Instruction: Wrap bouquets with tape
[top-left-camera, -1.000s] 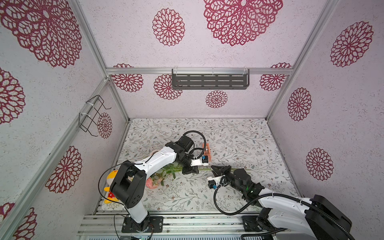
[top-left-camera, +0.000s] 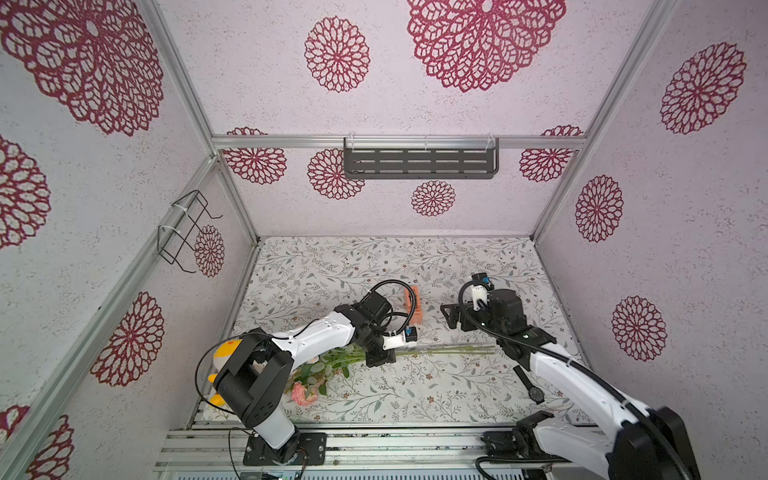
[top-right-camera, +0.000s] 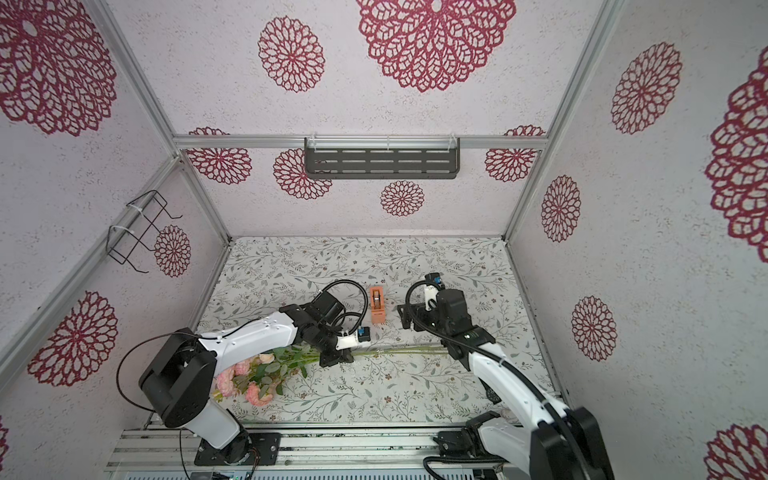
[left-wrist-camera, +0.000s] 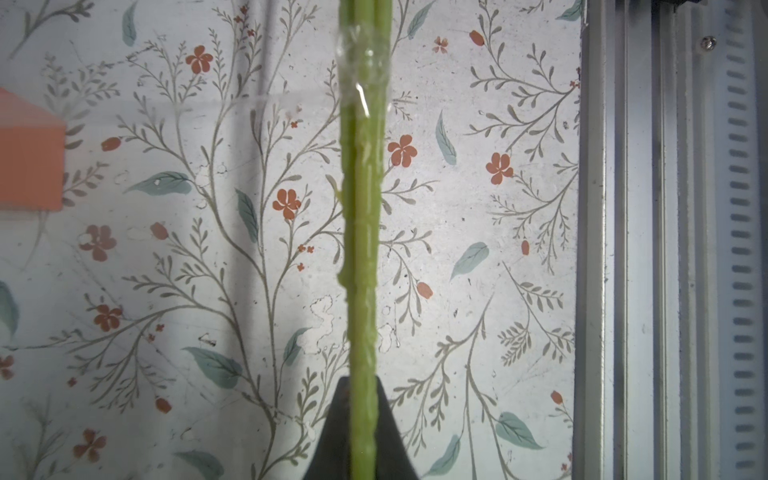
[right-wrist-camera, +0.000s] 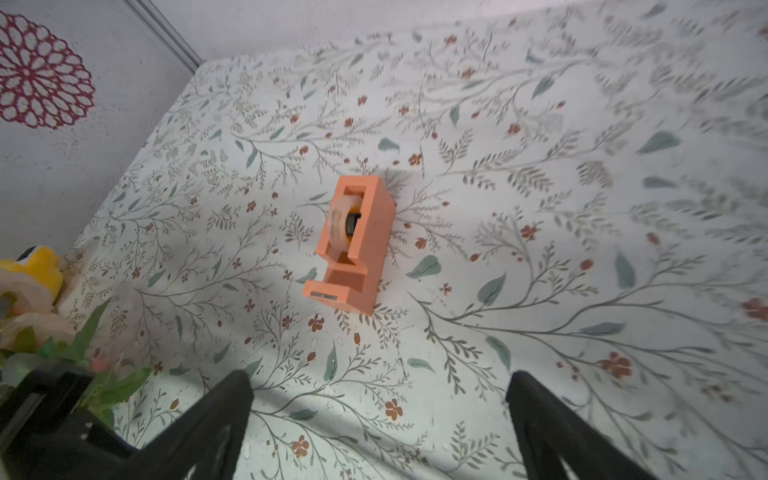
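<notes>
The flower bouquet lies at the table's left front, its pink blooms (top-right-camera: 254, 393) and leaves partly behind my left arm. Its green stems (left-wrist-camera: 364, 200) run to the right. My left gripper is shut on the stems, which pass between its dark fingers. Clear tape (left-wrist-camera: 364, 64) sits around the stems, and a faint transparent strip appears to stretch from it toward the orange tape dispenser (right-wrist-camera: 364, 240), which stands behind the stems. My right gripper is open and empty, above the table to the right of the dispenser.
A yellow toy (right-wrist-camera: 41, 268) lies beside the flowers at far left. Near the right front lies a black tool (top-left-camera: 529, 385). The table's back (top-left-camera: 352, 260) is clear. A metal rail (left-wrist-camera: 632, 240) borders the front.
My right gripper has moved from close by the stems, back and right, and turned toward the dispenser. The left gripper and stems have shifted only slightly.
</notes>
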